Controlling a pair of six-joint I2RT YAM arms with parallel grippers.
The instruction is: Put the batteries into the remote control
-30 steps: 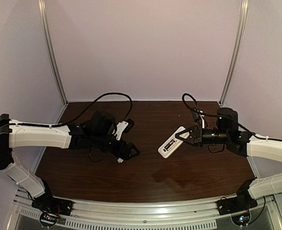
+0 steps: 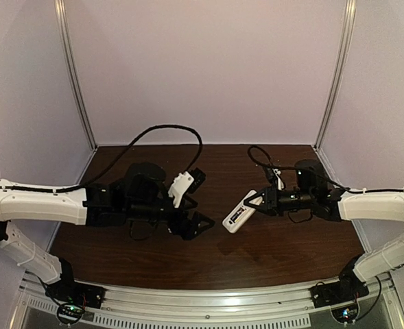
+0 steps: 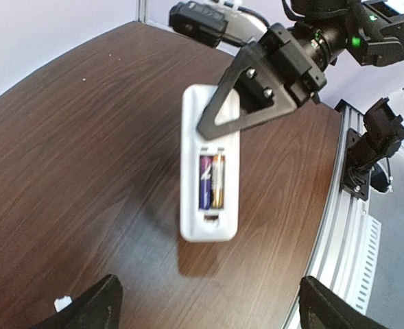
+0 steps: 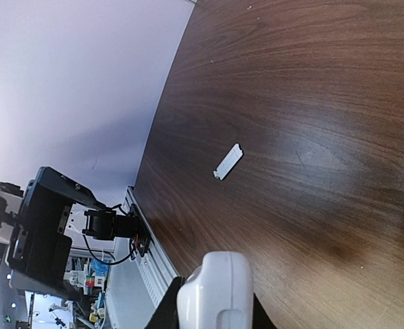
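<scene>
My right gripper (image 2: 256, 200) is shut on the white remote (image 2: 234, 218), holding it tilted above the table at centre right. In the left wrist view the remote's open compartment shows two batteries (image 3: 211, 181) side by side, one purple, one silver and copper. My left gripper (image 2: 202, 223) stands open just left of the remote, apart from it, nothing between its fingers. A white strip, likely the battery cover, lies on the table; in the left wrist view it (image 3: 62, 302) shows at the lower left, and in the top view it is hidden by the left arm.
The dark wooden table (image 2: 140, 260) is otherwise clear. Pale walls enclose its back and sides, and a metal rail (image 2: 208, 295) runs along the front edge.
My left gripper moved right towards the remote, covering the white strip in the top view. The held remote has shifted slightly.
</scene>
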